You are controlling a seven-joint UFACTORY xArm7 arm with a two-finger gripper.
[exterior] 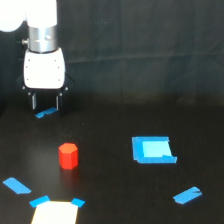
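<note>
My gripper point(45, 98) hangs at the upper left of the camera view, pointing down, its two fingers apart with nothing visible between them. A small red block point(68, 155) stands on the black table, below and to the right of the gripper, apart from it. A square pale patch edged in blue tape point(155, 149) lies at the middle right.
Blue tape strips lie on the table at the lower left point(17, 186), under the gripper point(46, 112) and at the lower right point(188, 195). A bright pale square point(54, 214) with blue corners sits at the bottom edge. The table is otherwise clear.
</note>
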